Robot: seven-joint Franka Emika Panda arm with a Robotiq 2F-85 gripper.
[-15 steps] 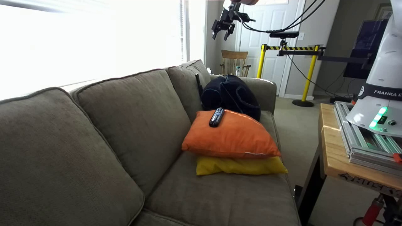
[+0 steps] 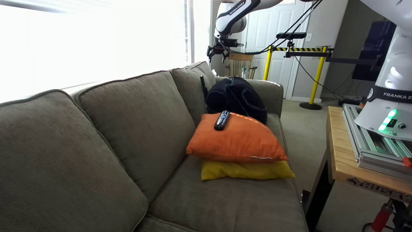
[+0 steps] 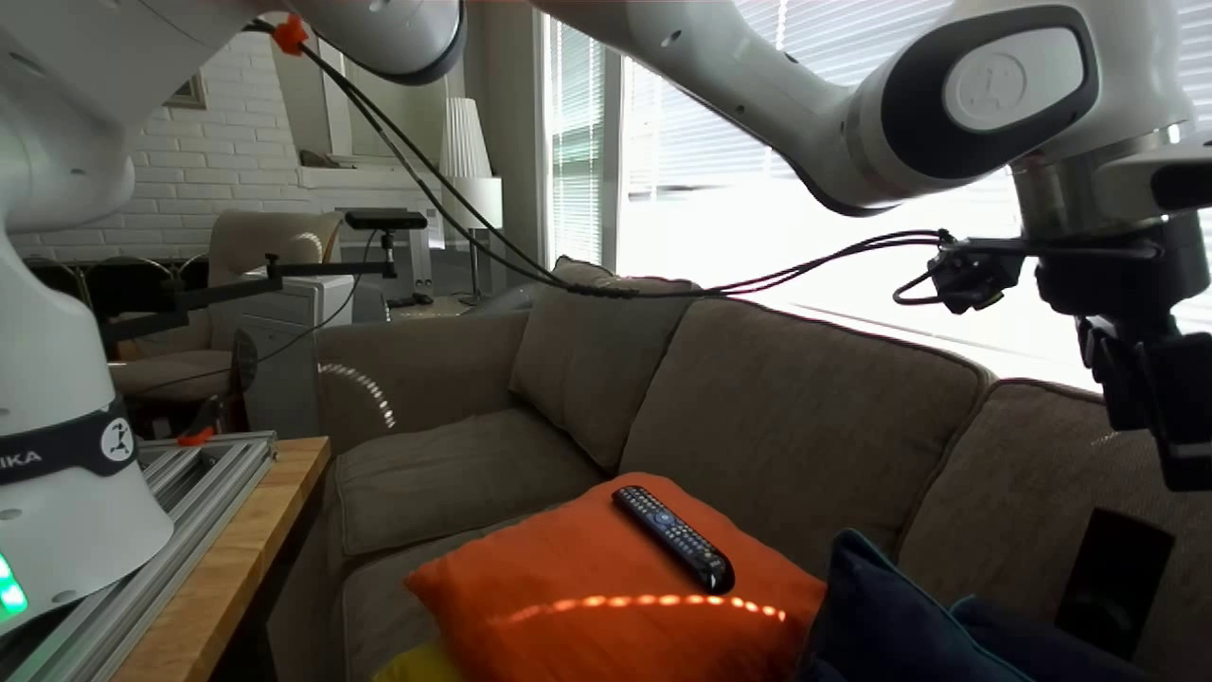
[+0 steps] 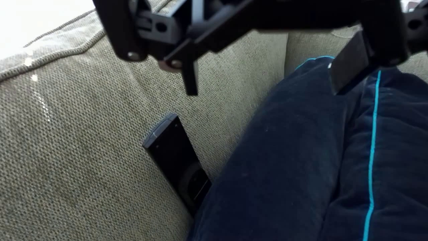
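Observation:
My gripper is open and empty, high above the far end of the couch. In the wrist view, its spread fingers cross the top of the picture. Below them a black remote leans on the couch's backrest, its lower end hidden behind a dark blue pillow. That same remote shows at the right in exterior view 2, apart from the gripper. A second black remote, with many buttons, lies on an orange pillow, which rests on a yellow pillow.
The grey-brown couch runs along a bright window, its near seat clear. My arm's base stands on a wooden table beside the couch. Behind the couch's far arm are a wooden chair and yellow posts.
The arm has come down and a little left in exterior view 1, bringing the open gripper lower over the couch's far end. Pillows and remotes have stayed where they were.

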